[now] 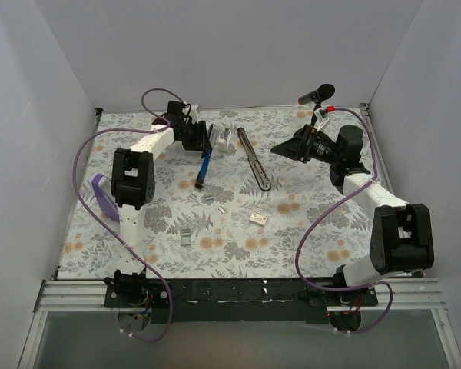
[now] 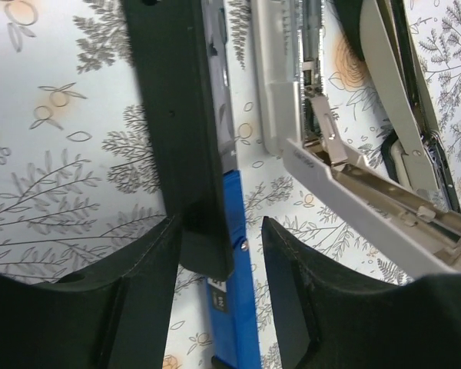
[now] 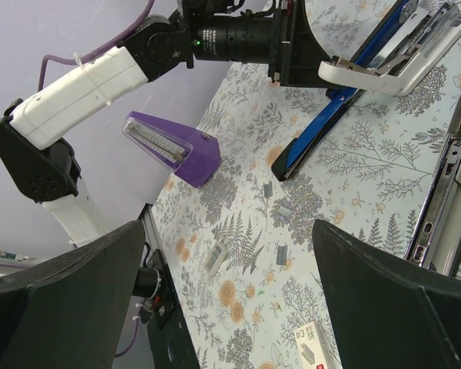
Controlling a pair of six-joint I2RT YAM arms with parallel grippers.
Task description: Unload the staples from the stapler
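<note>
A blue-and-black stapler (image 1: 202, 173) lies on the patterned mat at upper middle, its black part (image 2: 173, 115) beneath my left gripper (image 1: 201, 136). That gripper is part open over it, fingers either side in the left wrist view; whether they touch is unclear. A white stapler (image 3: 353, 75), opened out, lies just right of it. A long dark open stapler (image 1: 253, 163) lies further right. My right gripper (image 1: 290, 152) hangs open at the right, with nothing seen between its fingers.
A purple object (image 1: 105, 196) stands at the left edge. A small card-like box (image 1: 258, 219) and several staple strips lie in the middle and front. The front right is mostly clear.
</note>
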